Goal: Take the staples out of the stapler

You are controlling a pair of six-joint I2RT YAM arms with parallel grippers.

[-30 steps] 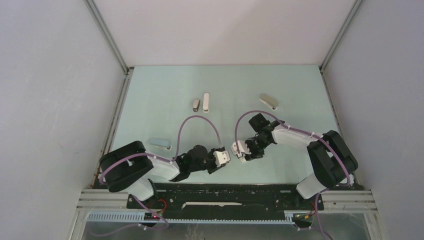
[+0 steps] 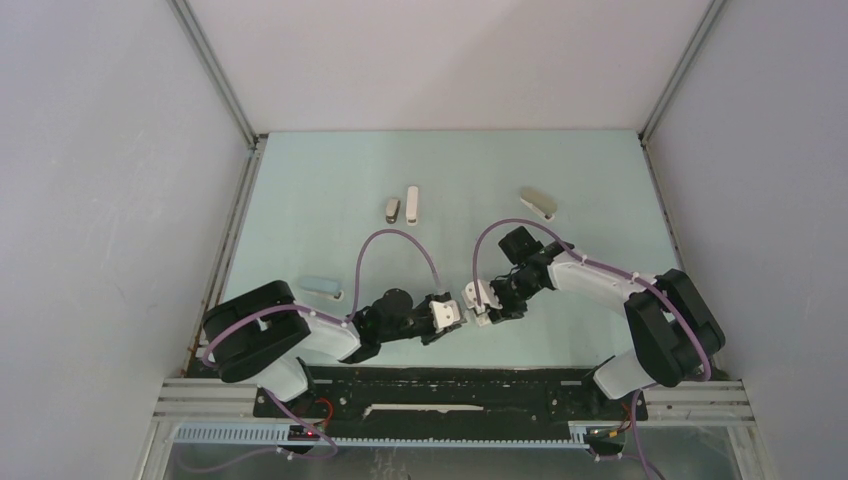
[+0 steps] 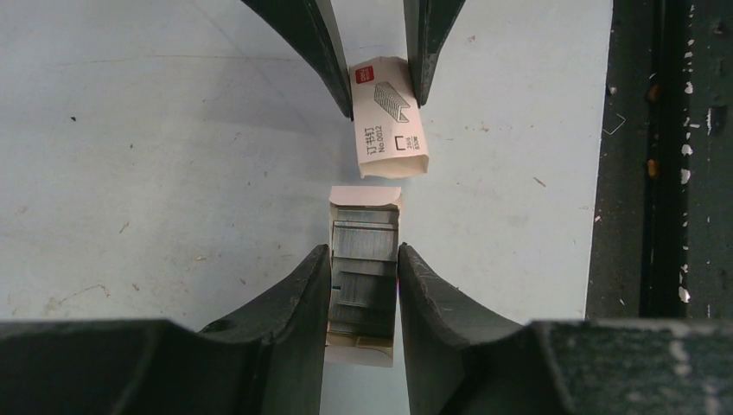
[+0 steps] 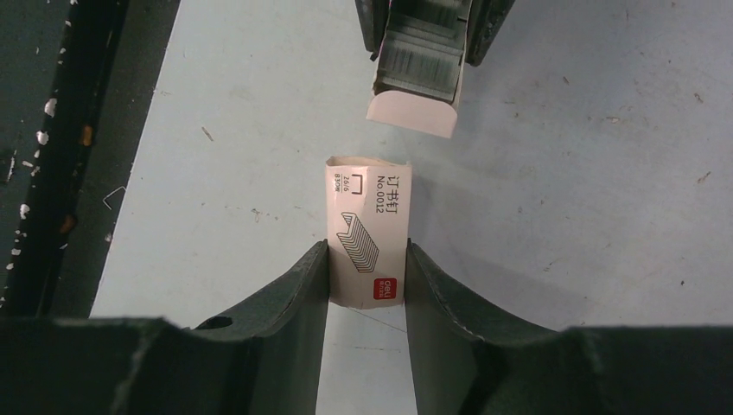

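Note:
In the left wrist view my left gripper is shut on the sides of an open staple tray, with rows of grey staples lying inside it. Just beyond its end is the pale pink printed sleeve of the staple box, with my right gripper shut on it. The sleeve and tray are apart, a small gap between their facing ends. No stapler shows in the wrist views. From above, a grey stapler, a white one, a beige one and a light blue one lie on the table.
Both grippers are near the front edge of the pale table, with a dark rail beyond it. The table's middle and back are mostly clear. Small specks are scattered on the surface.
The right arm's elbow has shifted slightly to the right, its gripper almost in place. My left gripper has edged slightly right, towards the right one.

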